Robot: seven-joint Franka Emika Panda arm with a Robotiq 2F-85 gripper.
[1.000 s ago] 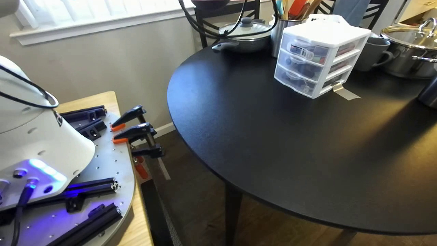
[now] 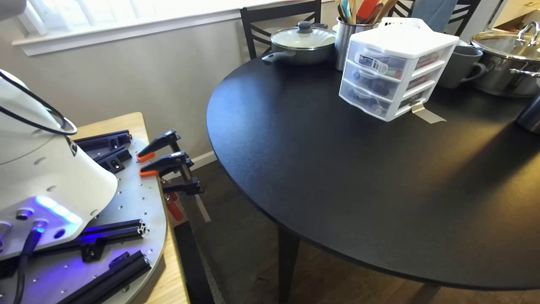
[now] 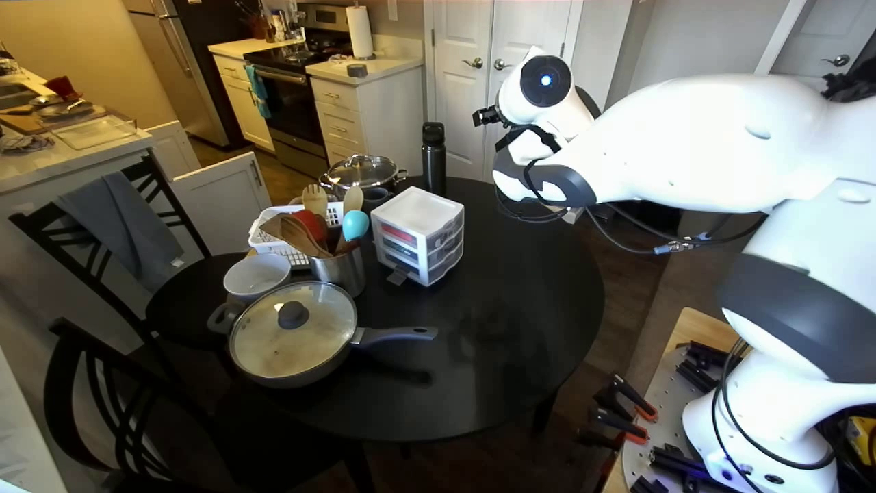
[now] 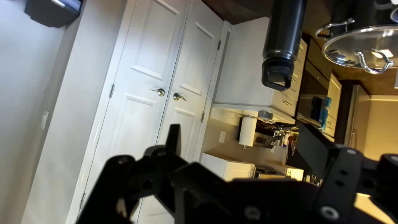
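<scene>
In the wrist view my gripper stands open, with its black fingers (image 4: 173, 138) wide apart. Only the distant room shows between them, and nothing is held. The hand is raised above the far side of the black round table (image 3: 525, 329) in exterior view 2, where its fingers are hard to make out. A white drawer unit with clear drawers (image 2: 395, 66) stands on the table, well apart from the gripper. The dark bottle (image 3: 433, 156) is upright at the table's far edge, and also shows in the wrist view.
A lidded pan (image 3: 291, 333), a utensil holder (image 3: 341, 271) and a white bowl (image 3: 256, 276) are grouped near the drawer unit. Behind it are a steel pot (image 2: 508, 71) and a grey mug (image 2: 458, 66). The table's near side is bare (image 2: 354, 202).
The things on the table have not moved.
</scene>
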